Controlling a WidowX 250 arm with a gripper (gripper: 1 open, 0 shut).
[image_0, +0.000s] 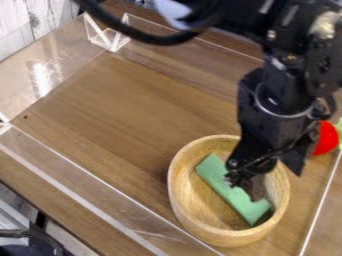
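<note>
A round wooden bowl sits at the lower right of the table, with a green rectangular block lying inside it. My black gripper hangs over the bowl's back right part, just above the block. Its fingertips are dark and partly overlapping the housing, so whether they touch the block is unclear.
A red object sits at the right edge behind the gripper. The wooden table is clear at left and middle. A small clear acrylic stand is at the back left, and a clear edge strip runs along the front.
</note>
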